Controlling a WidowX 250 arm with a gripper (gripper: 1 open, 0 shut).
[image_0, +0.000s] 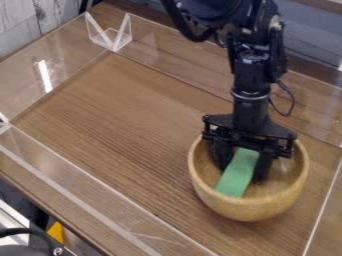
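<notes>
A tan bowl (247, 205) sits on the wooden table at the lower right. A green oblong object (237, 175) lies inside it, partly covered by my black gripper (247, 145), which reaches down into the bowl from above. The fingertips are dark and crowded over the object's upper end, so how they grip it is hard to make out.
The wooden table (107, 120) is bare to the left of the bowl. A clear plastic V-shaped piece (104, 30) is at the back left. A yellow item (54, 230) and cables are beyond the lower-left edge.
</notes>
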